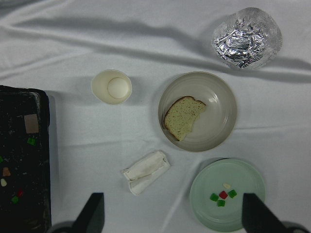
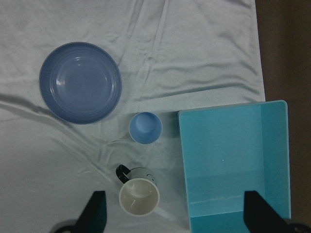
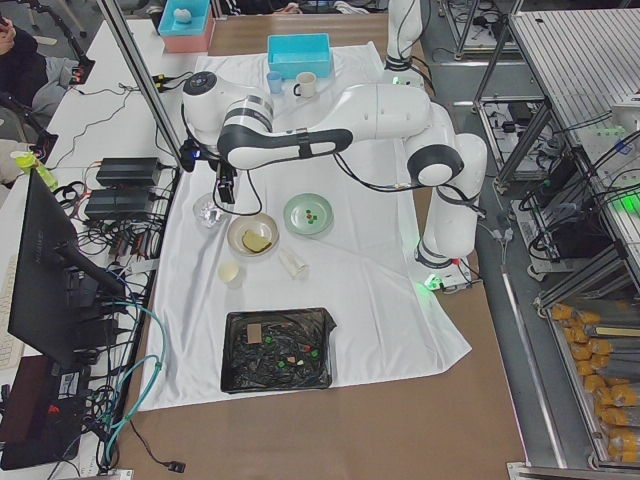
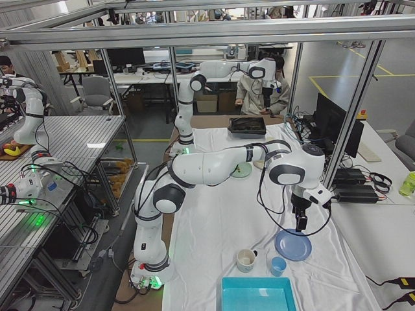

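Observation:
My left gripper hangs open over a grey plate (image 1: 214, 116) with a bread slice (image 1: 183, 116), a green plate (image 1: 204, 199) with small coloured pieces, a cream cup (image 1: 111, 87), a foil-filled clear container (image 1: 247, 39), a folded napkin (image 1: 146, 171) and a black lined tray (image 1: 22, 160) with scattered bits. My right gripper is open above a blue plate (image 2: 80, 82), a blue cup (image 2: 145, 127), a white mug (image 2: 139, 196) with black handle and a turquoise bin (image 2: 223, 160). Nothing shows between either pair of fingers.
A monitor (image 3: 45, 280), black boxes and cables crowd the bench beside the white cloth. A metal frame post (image 4: 356, 110) stands at the table's side. Bare cloth lies between the two groups of tableware.

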